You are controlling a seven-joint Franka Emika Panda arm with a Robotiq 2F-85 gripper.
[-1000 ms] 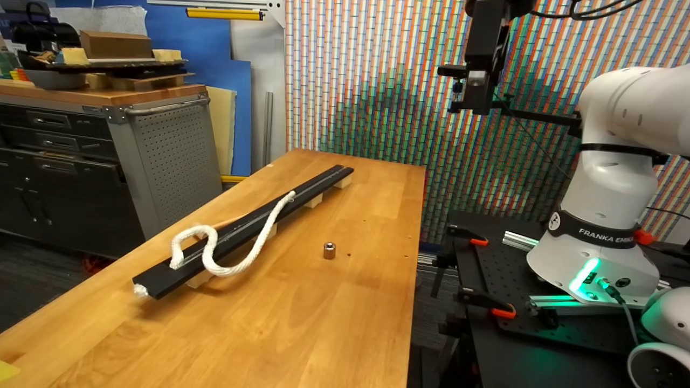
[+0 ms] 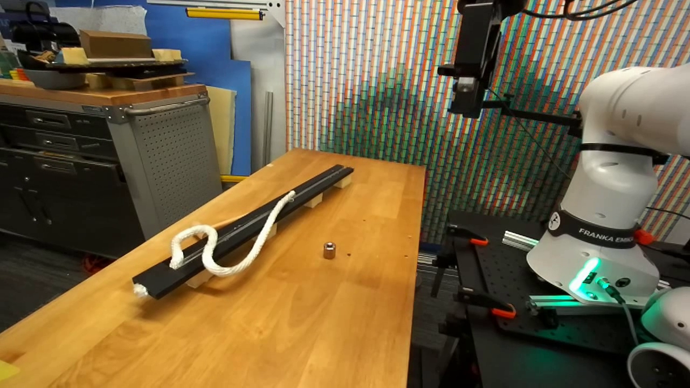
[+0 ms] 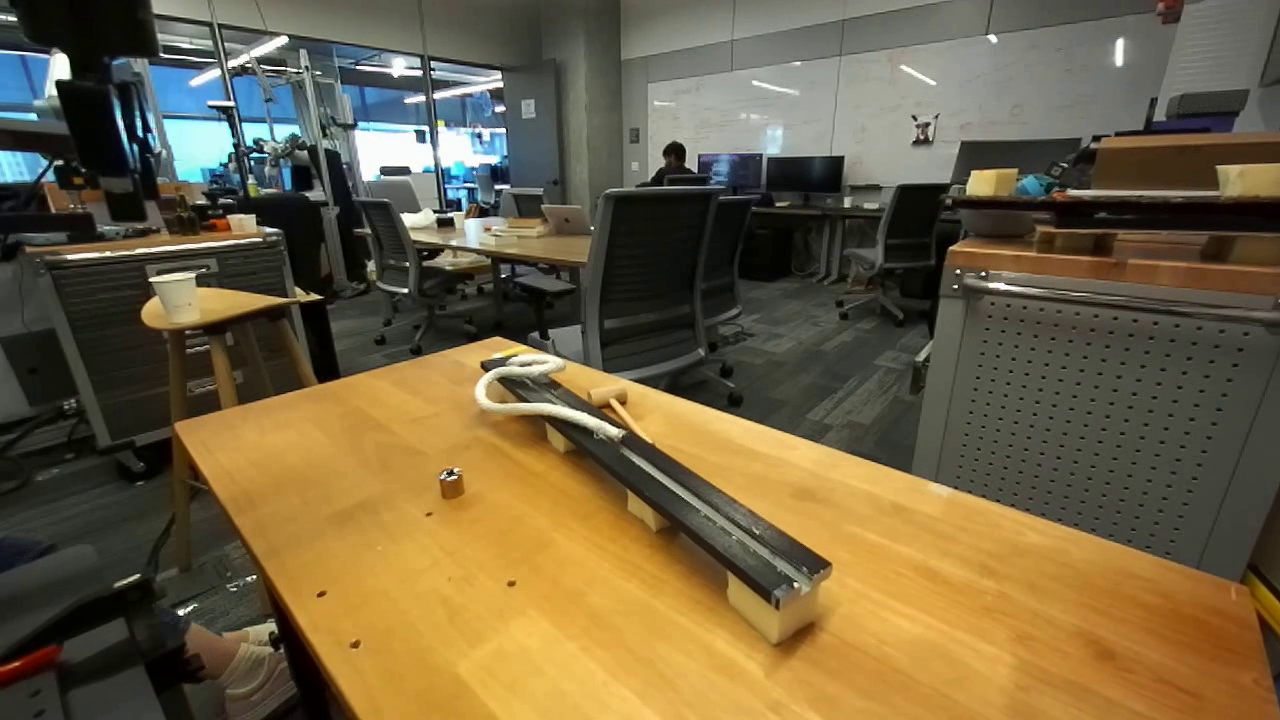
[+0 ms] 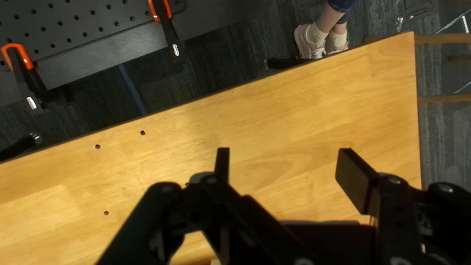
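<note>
High above the table's far right side in exterior view 1 hangs my gripper [image 2: 460, 110]. Its two fingers stand wide apart in the wrist view, one finger pad [image 4: 351, 179] at the right, with only bare wood below the gap. A white rope [image 2: 259, 242] lies partly along a black grooved rail [image 2: 323, 183] and bulges off its side in a loop. Small blocks hold the rail up from the table. Apart from both, a small metal cylinder [image 2: 330, 251] stands on the wood. In exterior view 2 a wooden mallet [image 3: 614, 403] lies behind the rail.
The wooden table [image 2: 362, 317] is mostly clear between the metal cylinder and its right edge. Dark clamps [image 4: 167, 28] sit on the black robot stand beside it. A person's feet [image 4: 312, 42] show near the table edge.
My gripper has shifted slightly to the left in exterior view 1 and has turned a little. The rope, rail and metal cylinder have not moved.
</note>
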